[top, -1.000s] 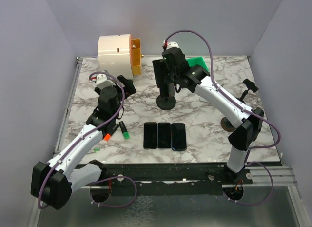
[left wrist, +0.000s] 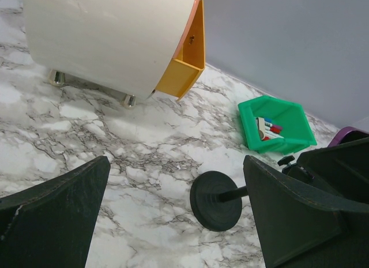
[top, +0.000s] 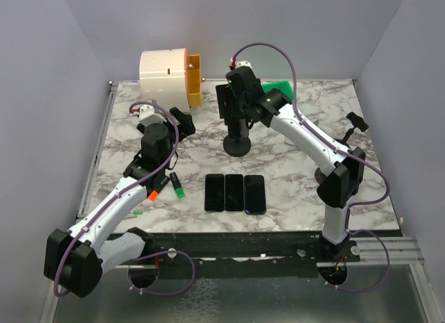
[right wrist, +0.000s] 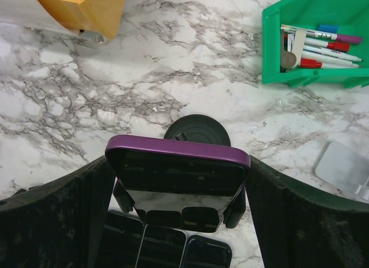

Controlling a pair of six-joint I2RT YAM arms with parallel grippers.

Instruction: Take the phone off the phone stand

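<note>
A dark phone with a purple edge (right wrist: 179, 146) stands in the phone stand, whose clamp arms show at its lower sides. The stand's round black base (right wrist: 198, 128) rests on the table. My right gripper is at the phone, one finger (right wrist: 86, 204) by its left edge and the other by its right edge; whether both press on it cannot be seen. In the left wrist view the stand's base (left wrist: 216, 201) shows whole, and the phone is mostly hidden. My left gripper hangs open and empty, left of the stand.
Three dark phones (top: 234, 193) lie side by side in front of the stand. A green bin (right wrist: 314, 40) of pens sits behind it, and a white drum-shaped cabinet (top: 163, 76) with an orange drawer (top: 195, 80) at the back left. Markers (top: 176, 185) lie at front left.
The right arm has shifted slightly to the left, with its gripper still at the phone. The left arm and the table objects have stayed where they were.
</note>
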